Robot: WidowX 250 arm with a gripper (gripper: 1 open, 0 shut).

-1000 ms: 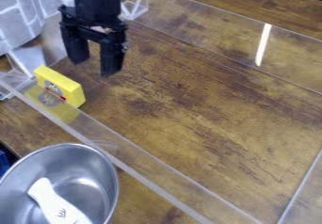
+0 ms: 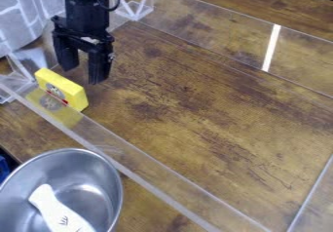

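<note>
My black gripper [image 2: 84,58] is at the upper left of the camera view, pointing down, open with its two fingers spread. It hangs just above and behind a yellow box [image 2: 61,90] with small red markings, which lies on the wooden surface near the left clear wall. Nothing shows between the fingers.
A metal bowl [image 2: 97,192] holding a white object [image 2: 58,212] sits at the lower left. Clear plastic walls [image 2: 182,182] border the wooden work area. The middle and right of the wood [image 2: 221,99] are bare. A wrinkled pale material fills the upper left corner.
My gripper has moved left, toward the side where the yellow box lies, over the last second. The box and bowl have not moved.
</note>
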